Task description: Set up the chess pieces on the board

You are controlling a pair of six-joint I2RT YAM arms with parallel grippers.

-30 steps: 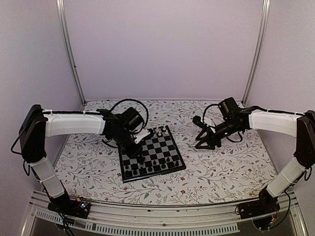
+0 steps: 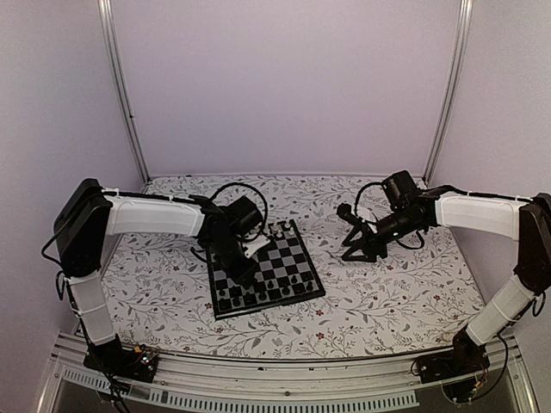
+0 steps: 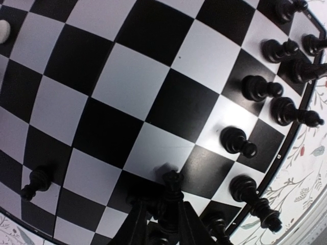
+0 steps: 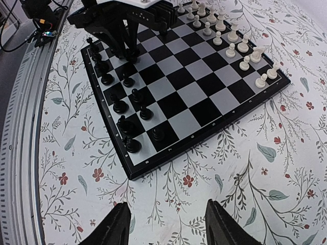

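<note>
A chessboard (image 2: 275, 258) lies at centre-left on the table, white pieces along its far side (image 4: 245, 64), black ones (image 4: 145, 113) along the near side. My left gripper (image 2: 245, 277) is low over the black pieces; in its wrist view its fingers (image 3: 185, 224) are around or against a tall black piece (image 3: 172, 186), and I cannot tell whether they grip it. A black pawn (image 3: 38, 181) stands apart to the left. My right gripper is open with nothing between its fingers, off the board to the right.
The patterned table (image 2: 387, 301) is bare right of the board and behind it. Walls close in on both sides, and a metal rail (image 2: 284, 370) runs along the front edge.
The right arm has not moved.
</note>
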